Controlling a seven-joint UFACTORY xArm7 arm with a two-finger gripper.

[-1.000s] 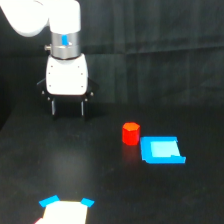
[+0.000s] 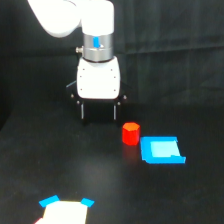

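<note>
My gripper (image 2: 99, 112) hangs from the white arm in the upper part of the camera view. Its two thin fingers are well apart, with nothing between them. A red block (image 2: 131, 133), six-sided in outline, rests on the dark table to the right of the gripper and a little nearer the camera. Beside the block lies a white square framed in blue tape (image 2: 162, 138).
At the bottom left edge, a white surface (image 2: 66, 212) with blue tape at its corners is cut off by the frame. Black cloth (image 2: 170, 60) hangs behind the table. The middle and left of the table are otherwise bare.
The arm and gripper have moved right, closer to the red block, and appear slightly lower. The block and taped squares stay where they were.
</note>
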